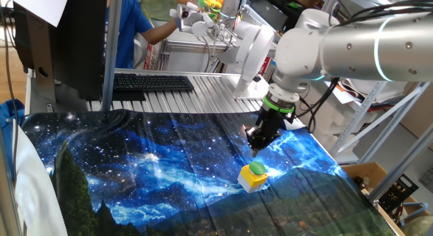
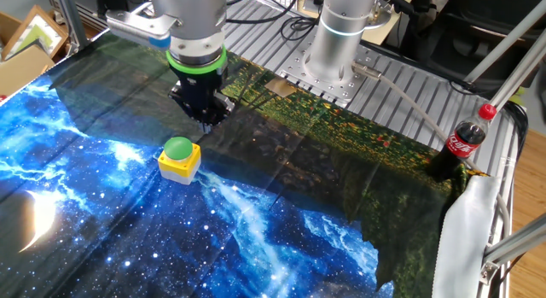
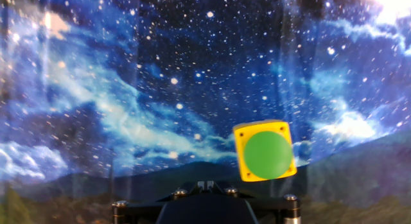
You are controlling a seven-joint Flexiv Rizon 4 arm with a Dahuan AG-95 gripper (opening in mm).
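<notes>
A yellow and white box with a green domed button (image 1: 258, 168) sits on the starry cloth (image 1: 183, 155). From above, in the wrist view, the green button (image 3: 267, 155) appears round on its square yellow top, to the right of my fingertips. My black gripper (image 1: 254, 153) points down a little above the box, apart from it. In the second exterior view the gripper (image 2: 207, 127) hangs beyond the box (image 2: 180, 166) and slightly to its right. At the bottom of the wrist view the gripper is shut, its tips together with nothing seen between them.
A cola bottle (image 2: 463, 144) stands at the cloth's right edge in the second exterior view, close to a white sheet-like object (image 2: 465, 247). A keyboard (image 1: 152, 82) lies behind the cloth. Around the box the cloth is clear. A person works at the back.
</notes>
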